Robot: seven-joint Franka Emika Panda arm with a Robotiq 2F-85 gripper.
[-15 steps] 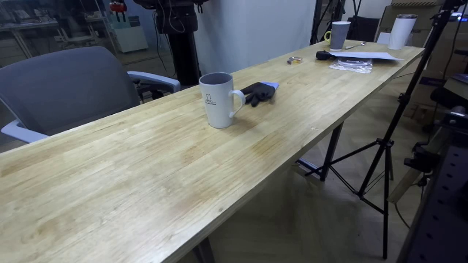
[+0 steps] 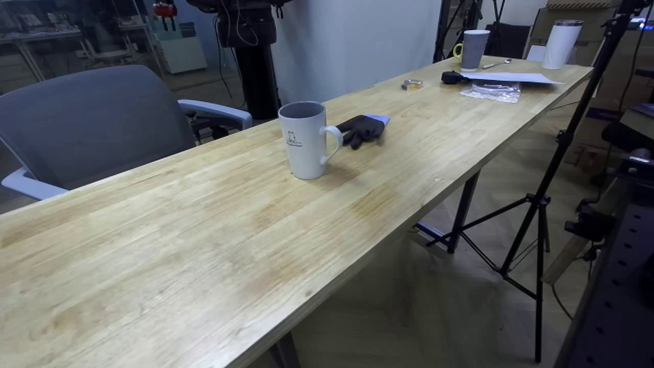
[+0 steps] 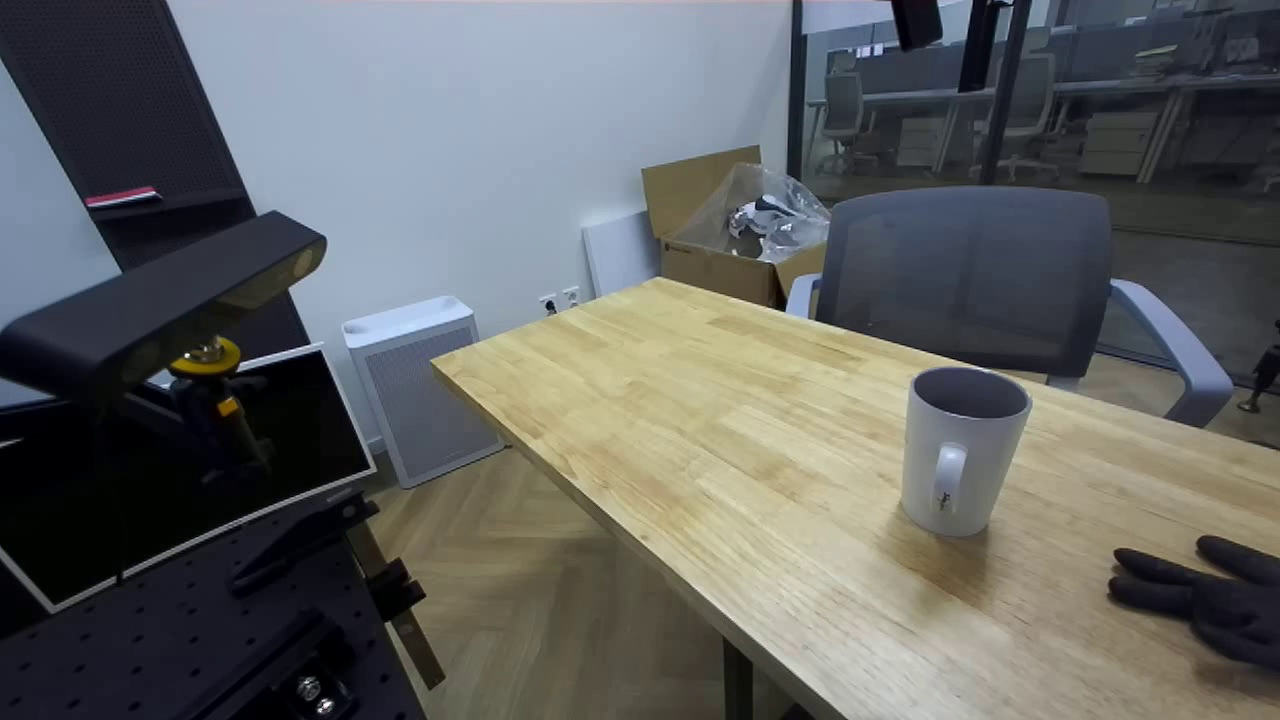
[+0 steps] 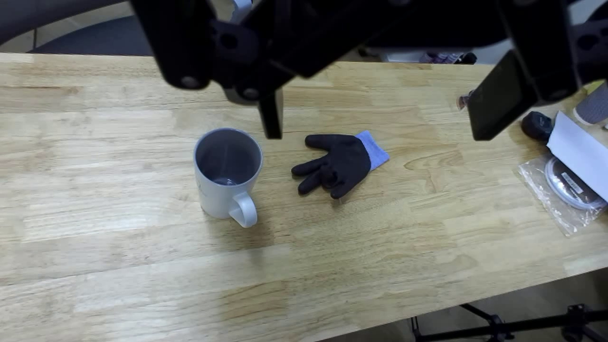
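Observation:
A white mug (image 2: 305,144) with a grey inside and a small drawing stands upright on the wooden table. In the wrist view the mug (image 4: 225,188) is left of centre, its handle toward the lower right. A black glove (image 4: 342,162) with a blue cuff lies flat to the right of the mug, a small gap between them. My gripper hangs above the table, fingers spread wide with nothing between them; the glove shows beneath the gap. From the second exterior view, the mug (image 3: 963,456) has its handle facing the camera, and the glove (image 3: 1224,600) is partly cut off.
At the table's far end sit a grey cup (image 2: 474,50), a white tumbler (image 2: 561,46), white paper (image 2: 512,77) and a clear plastic bag (image 2: 493,92). An office chair (image 2: 92,122) borders the table's long edge. The tabletop left of the mug is clear.

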